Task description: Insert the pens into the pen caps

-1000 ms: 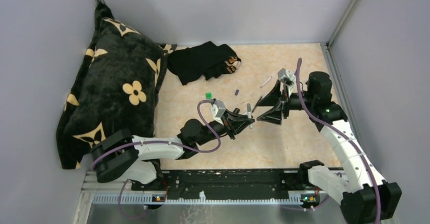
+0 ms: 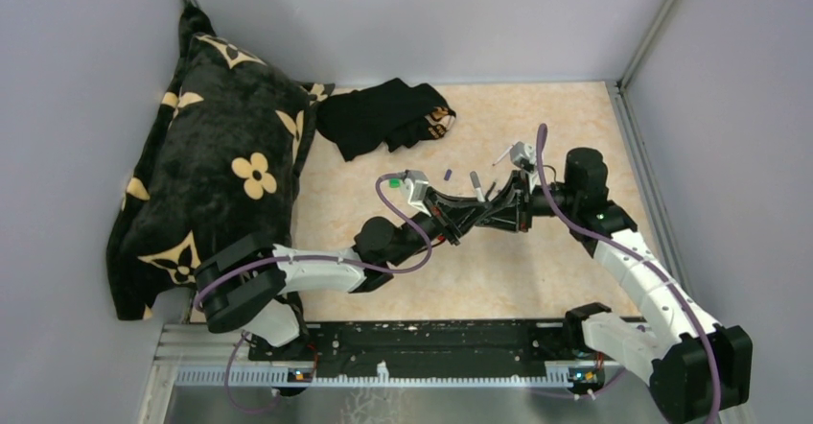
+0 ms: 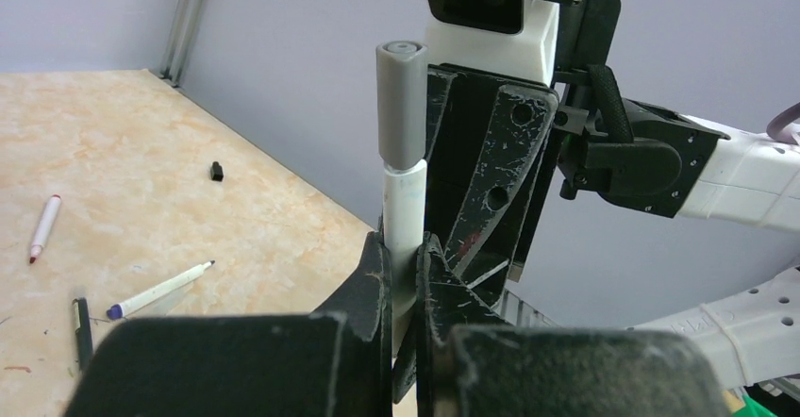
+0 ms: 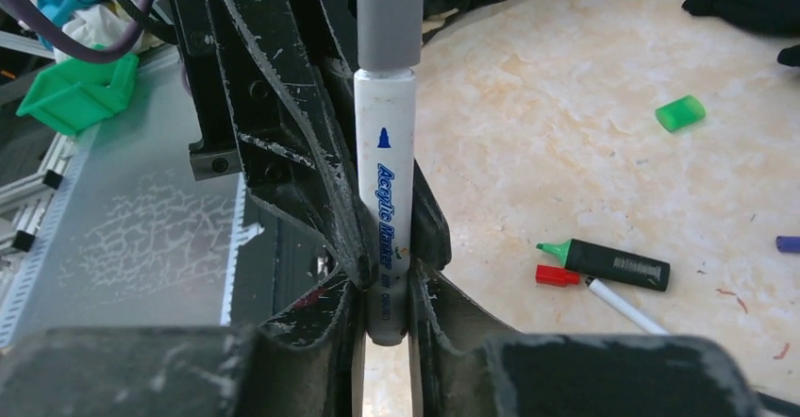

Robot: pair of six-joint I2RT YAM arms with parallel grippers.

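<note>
A white acrylic marker (image 4: 385, 162) stands upright with a grey cap (image 3: 402, 106) on its top end. My left gripper is shut on its white barrel. From the right, my right gripper has its fingertips on either side of the marker's lower end, with a gap about one barrel wide; whether they press on it does not show. In the top view the two grippers meet mid-table and overlap. On the table lie a blue-tipped white marker (image 3: 160, 290), a red-tipped white marker (image 3: 44, 228) and a black cap (image 3: 217, 171).
A black marker with a green tip (image 4: 608, 264) lies beside a red cap (image 4: 557, 275). A green cap (image 4: 680, 113) and a purple cap (image 2: 448, 175) lie apart. Black cloth (image 2: 383, 117) covers the back; a dark cushion (image 2: 216, 165) fills the left. The front tabletop is mostly clear.
My right gripper has come left, and its wide-spread fingers have drawn together around the marker. The left gripper has moved slightly right with the marker upright in it.
</note>
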